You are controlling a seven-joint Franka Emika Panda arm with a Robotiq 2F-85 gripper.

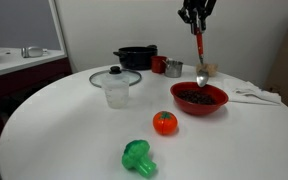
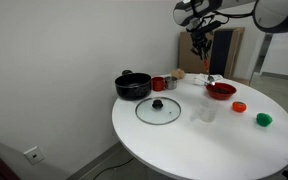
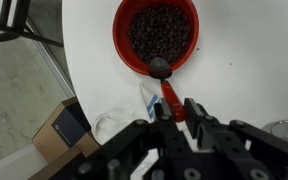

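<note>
My gripper is shut on the red handle of a spoon, which hangs bowl-down. In exterior view 1 the metal spoon bowl is just above the far side of a red bowl of dark beans. From the wrist view, the spoon bowl overlaps the near rim of the red bowl, and the beans fill its bottom. Whether the spoon touches the rim or beans I cannot tell. In exterior view 2 the gripper stands above the red bowl.
A tomato and green broccoli lie in front of the bowl. To its left are a clear container and a glass lid. A black pot, red cup and metal cup stand behind. White cloth lies at right.
</note>
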